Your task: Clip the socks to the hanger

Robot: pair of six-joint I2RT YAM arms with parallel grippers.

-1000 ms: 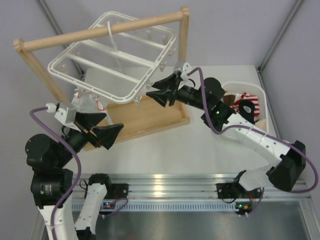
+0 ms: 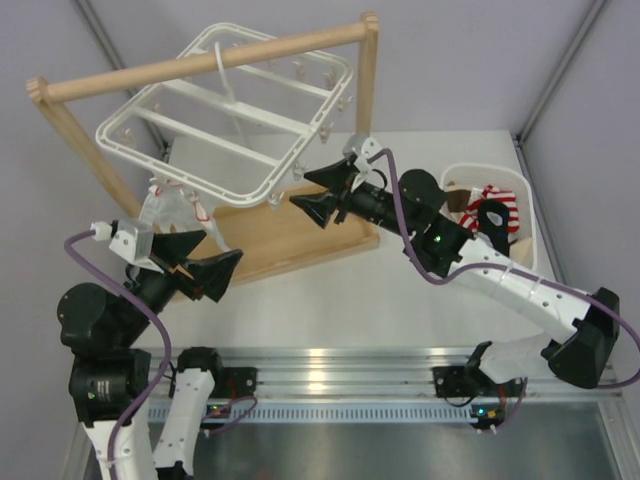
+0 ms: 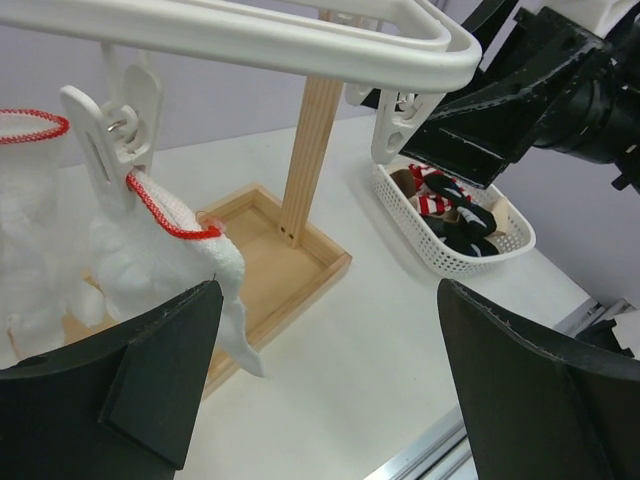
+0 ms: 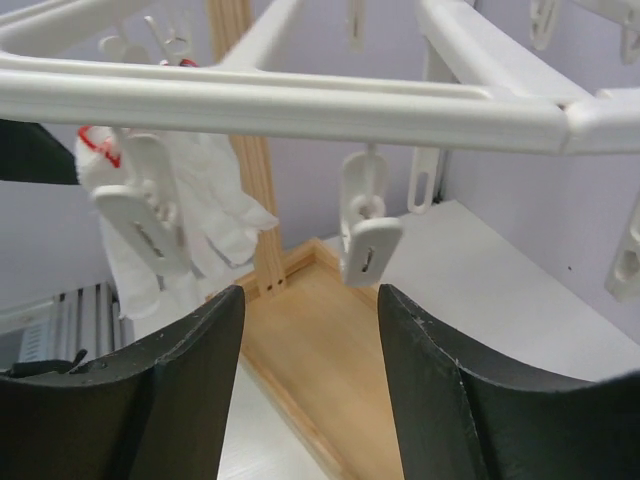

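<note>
The white hanger [image 2: 268, 196] hangs from a wooden stand, with small clips along its edge. At its left end, white gloves with red trim hang; one glove [image 3: 165, 245] is held at its cuff by a clip [image 3: 130, 125], and another glove [image 3: 32, 240] hangs to its left. Just in front of these gloves, my left gripper [image 2: 223, 246] is open, its fingers [image 3: 120, 400] wide apart and empty. My right gripper [image 2: 299, 187] is open near the hanger's front right corner. In the right wrist view, an empty clip [image 4: 368, 235] lies ahead, above the gap between its fingers.
A white basket [image 2: 532, 225] at the right holds striped, black and brown socks [image 2: 492, 210]. The stand's wooden base [image 2: 300, 240] lies beneath the hanger. The white table [image 2: 330, 300] is clear between the arms.
My right gripper has shifted slightly left and toward the front edge. The left gripper has moved a little, its wrist lower in the view. The hanger and gloves look the same.
</note>
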